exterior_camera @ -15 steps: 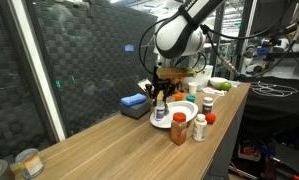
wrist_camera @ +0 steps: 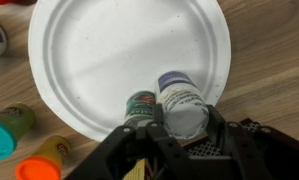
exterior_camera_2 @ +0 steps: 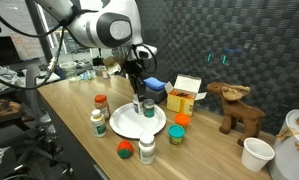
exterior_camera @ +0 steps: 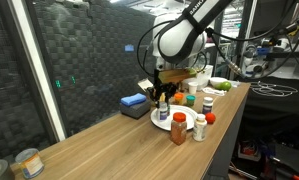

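Note:
My gripper is shut on a small bottle (wrist_camera: 180, 92) with a white cap and a dark blue band; its fingers sit on either side of the cap. In exterior view 2, that bottle (exterior_camera_2: 138, 103) is upright over the far part of the white plate (exterior_camera_2: 123, 121). Whether its base touches the plate cannot be told. Close beside it stands a green-topped dark jar (exterior_camera_2: 149, 107), which also shows next to my fingers as a jar (wrist_camera: 140, 105) in the wrist view. The plate (wrist_camera: 89, 50) is otherwise bare.
Around the plate stand a red-brown jar (exterior_camera: 178, 133), white bottles (exterior_camera_2: 147, 148), a red item (exterior_camera_2: 125, 149), a green-lidded container (exterior_camera_2: 176, 134) and an orange one (exterior_camera_2: 183, 120). A yellow box (exterior_camera_2: 185, 94) and toy animal (exterior_camera_2: 242, 108) are behind. Free wood lies left in exterior view 1 (exterior_camera: 89, 157).
The plate looks flatter and lower than about a second ago, when it appeared tilted. My gripper and the bottle have shifted only slightly.

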